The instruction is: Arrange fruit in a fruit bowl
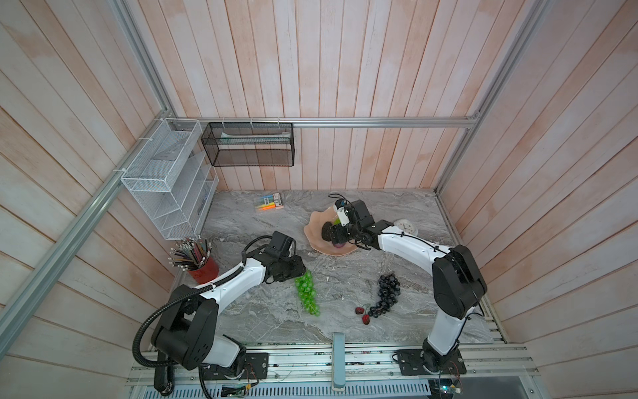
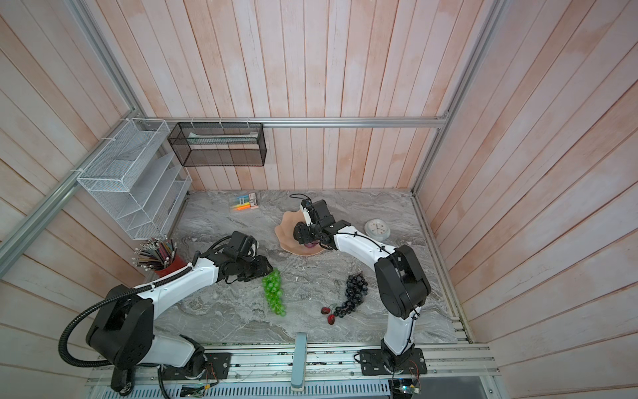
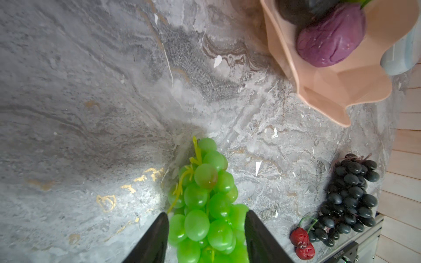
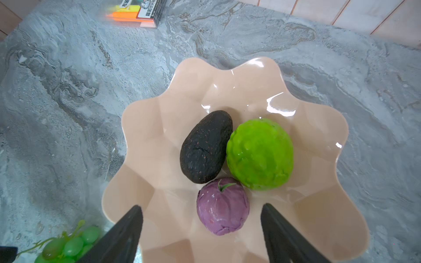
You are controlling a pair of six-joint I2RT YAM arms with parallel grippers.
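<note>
The peach-coloured, wavy-rimmed bowl [image 4: 144,122] holds a dark avocado [image 4: 206,146], a green fruit [image 4: 260,153] and a purple fruit [image 4: 222,206]. Over it, my right gripper is open, nothing between its fingers. Green grapes [image 3: 206,192] lie on the table left of the bowl's front; my left gripper is open above them, its fingers on either side of the bunch as seen in the left wrist view. Whether they touch it I cannot tell. Black grapes [image 1: 385,294] and two red cherries [image 3: 302,243] rest front right.
A red pen cup [image 1: 204,269] and white wire shelves [image 1: 171,179] stand at the left. Packaged highlighters [image 1: 269,201] lie at the back, and a round white object [image 2: 377,230] sits right of the bowl. Between the green and black grapes the table is clear.
</note>
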